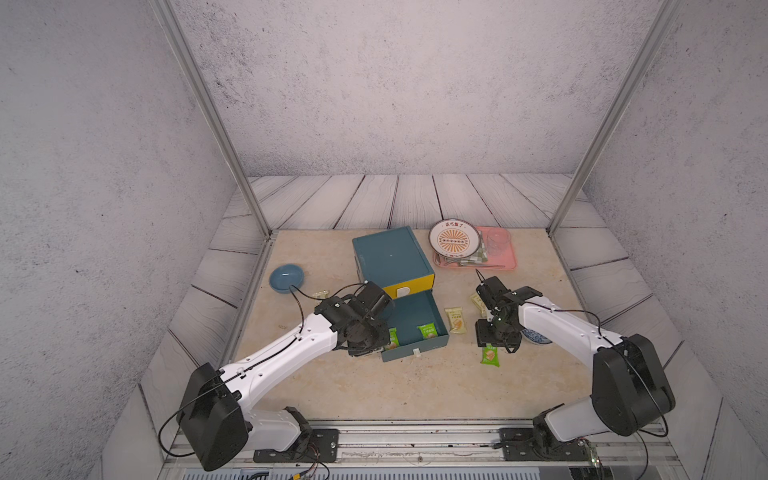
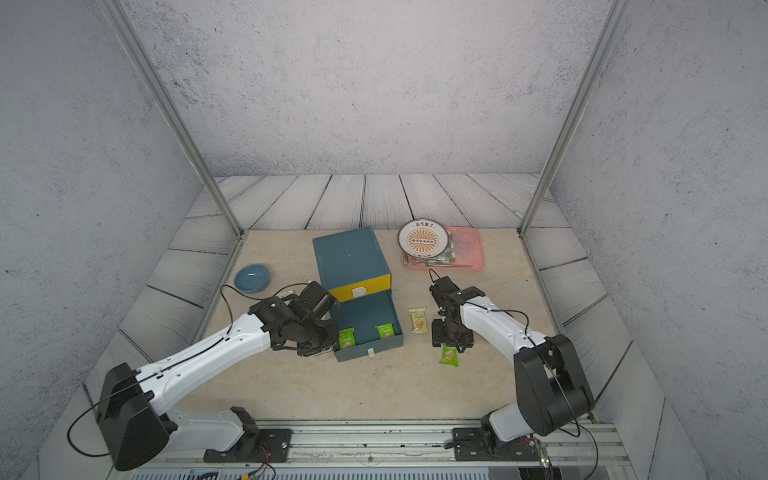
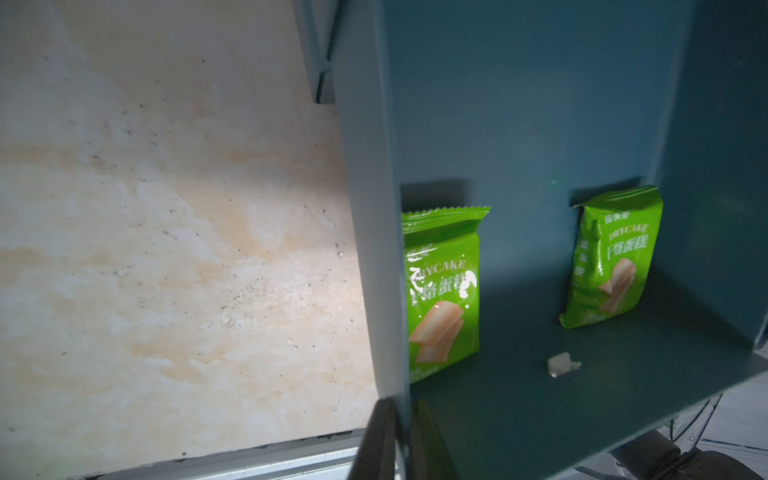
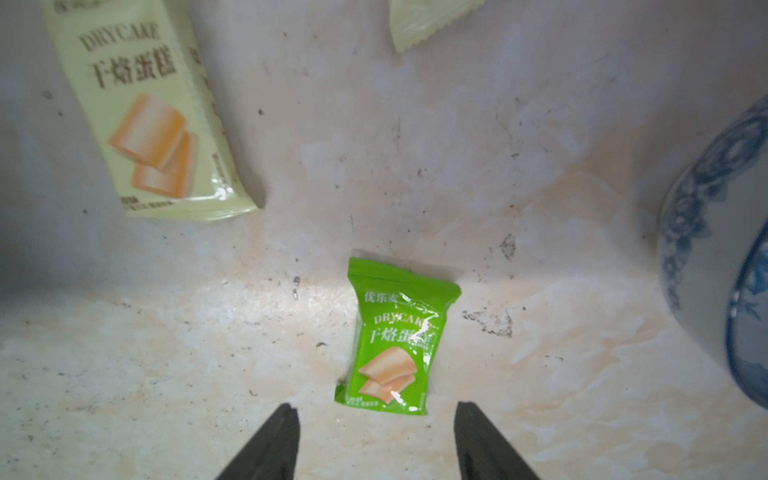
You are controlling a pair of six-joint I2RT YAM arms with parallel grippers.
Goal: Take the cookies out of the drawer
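Note:
The blue-grey drawer (image 1: 414, 312) is pulled out from its box (image 1: 392, 257). Inside it, in the left wrist view, a green cookie packet (image 3: 444, 292) leans near the side wall and a second green packet (image 3: 616, 256) stands farther right. My left gripper is shut on the drawer's side wall (image 3: 372, 240), one finger on each side. Over the table to the right of the drawer, my right gripper is open and empty. A green packet (image 4: 396, 340) lies on the table just ahead of its fingertips.
Cream packets (image 4: 152, 120) lie on the table right of the drawer. A blue-and-white bowl (image 4: 712, 264) stands on the right. A blue bowl (image 1: 286, 277) sits at the left, and a pink tray (image 1: 504, 260) with a plate (image 1: 455, 239) at the back. The front table is clear.

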